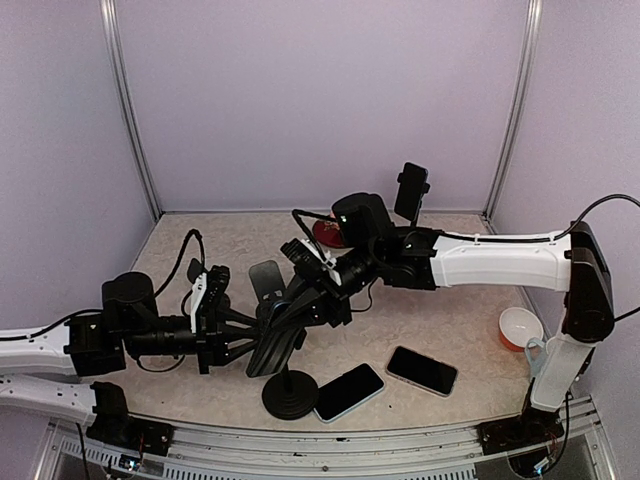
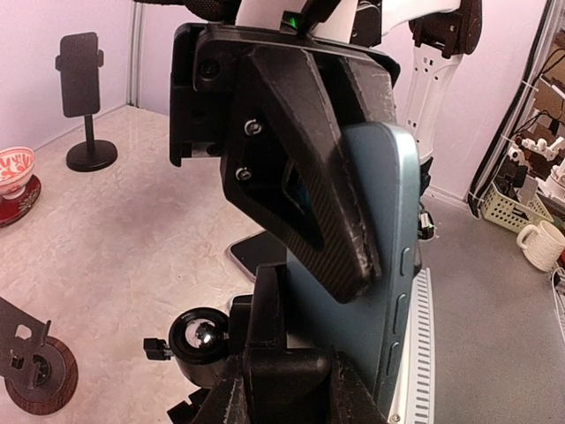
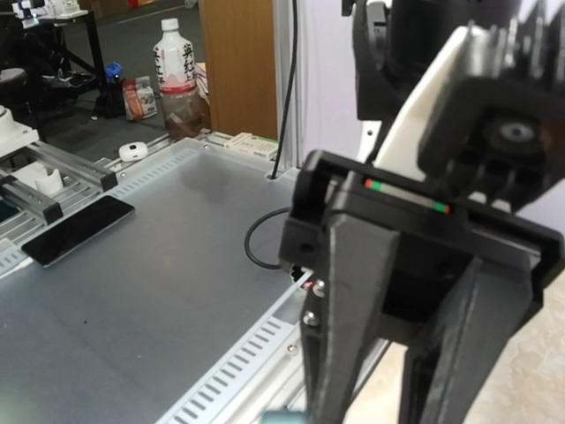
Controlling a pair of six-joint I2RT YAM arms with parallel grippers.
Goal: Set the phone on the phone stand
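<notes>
A blue-grey phone (image 2: 393,221) stands on edge between both grippers in the left wrist view. My left gripper (image 1: 255,335) is shut on the stand's black phone holder, and my right gripper (image 1: 280,325) is shut on the phone from above. A black stand base (image 1: 290,398) sits just below them in the top view; the holder above it is largely hidden by the grippers, so I cannot tell whether the phone touches it. In the right wrist view the phone is mostly hidden behind the fingers.
Two phones (image 1: 349,393) (image 1: 422,370) lie flat at front right. A second stand (image 1: 411,190) is at the back, near a red saucer (image 1: 326,232). A bowl (image 1: 520,324) and cup are at the right edge.
</notes>
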